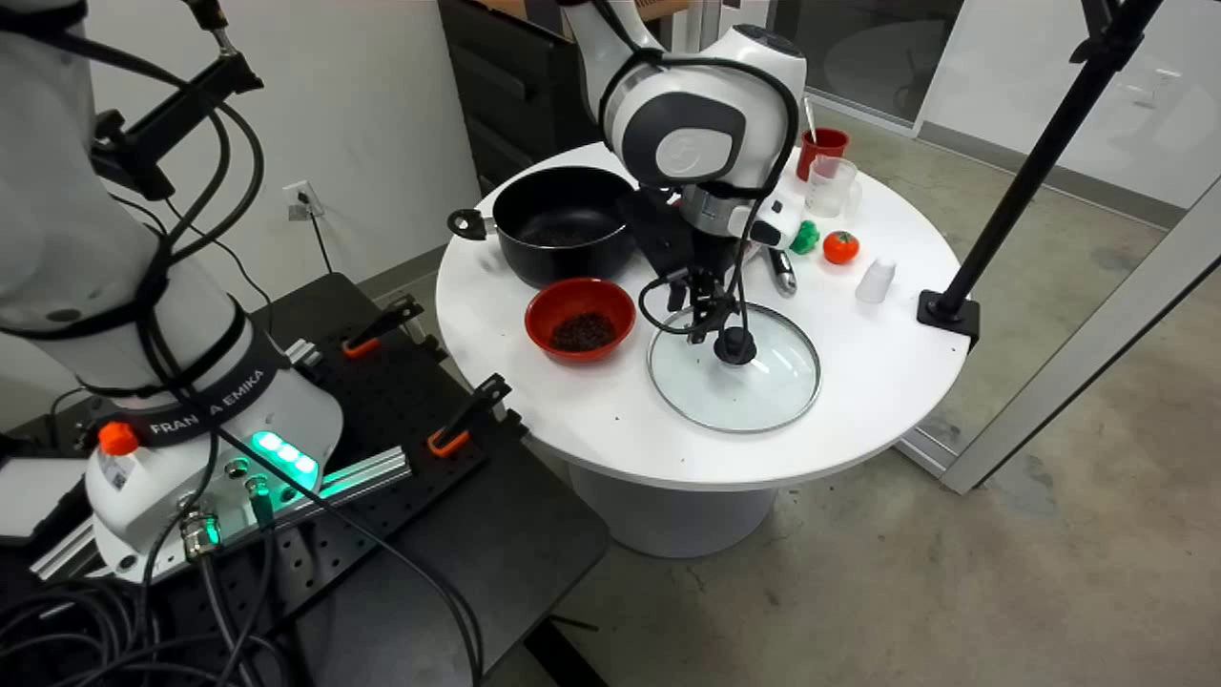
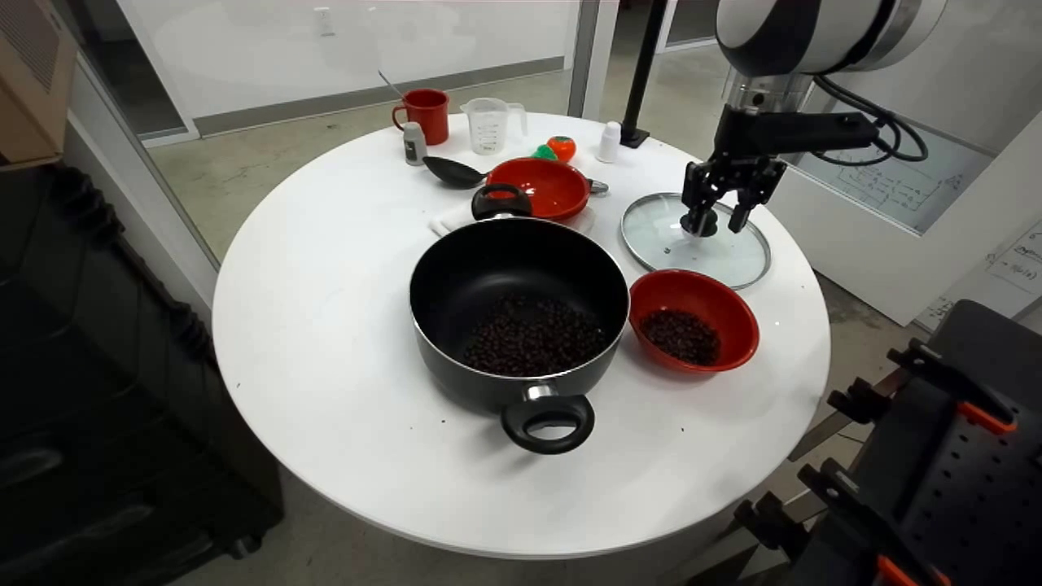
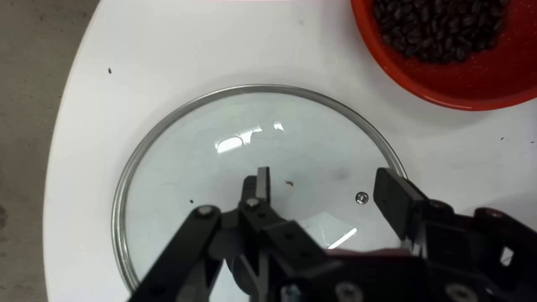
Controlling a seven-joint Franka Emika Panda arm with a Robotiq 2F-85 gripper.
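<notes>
A clear glass lid (image 1: 712, 395) with a metal rim and a black knob (image 1: 734, 345) lies on the white table. My gripper (image 2: 719, 216) is low over the lid, its fingers apart and nothing held between them. One finger stands right at the knob; the other is off to the side over the glass. In the wrist view the lid (image 3: 302, 131) fills the middle, with the knob (image 3: 242, 277) mostly hidden behind a finger. Whether that finger touches the knob, I cannot tell.
A red bowl (image 2: 739, 324) of dark beans sits close beside the lid. The black pot (image 2: 459, 376) also holds beans. Farther back are another red bowl (image 2: 547, 185), a black ladle (image 2: 451, 172), a tomato (image 2: 562, 147), a measuring cup (image 2: 486, 127) and a red mug (image 2: 426, 112).
</notes>
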